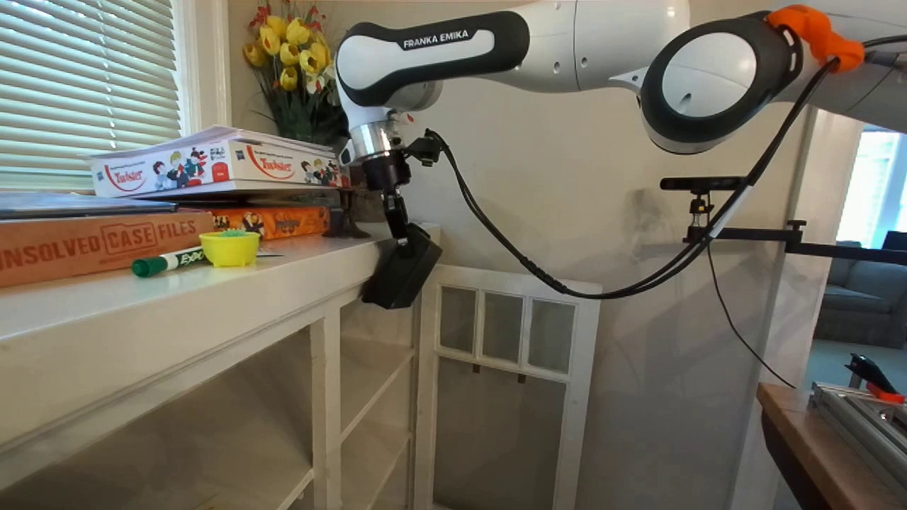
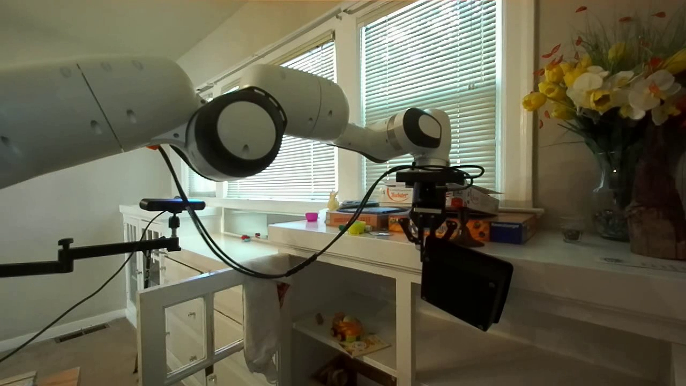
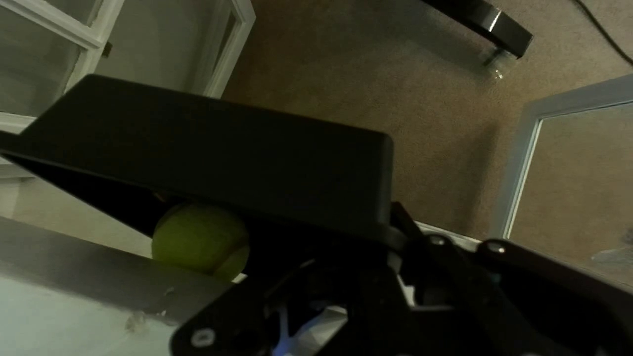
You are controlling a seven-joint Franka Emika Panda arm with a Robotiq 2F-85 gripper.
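Held in my gripper (image 2: 424, 239) is a black open-topped box (image 2: 464, 283), hanging tilted just off the front edge of the white counter. My gripper is shut on the box's wall near one end. From the side, exterior view 1 shows the same black box (image 1: 402, 267) beside the counter edge, below the gripper (image 1: 404, 246). A yellow-green tennis ball (image 3: 202, 240) lies inside the box (image 3: 207, 148) in the wrist view; the exterior views do not show the ball. In the wrist view the fingertips are dark and partly hidden by the box.
On the white counter (image 1: 297, 263) sit a yellow bowl (image 1: 229, 249), a green marker (image 1: 167, 261) and stacked game boxes (image 1: 221, 166). Open shelves (image 2: 350, 325) lie under it. A glazed cabinet door (image 1: 510, 340) stands open near the box.
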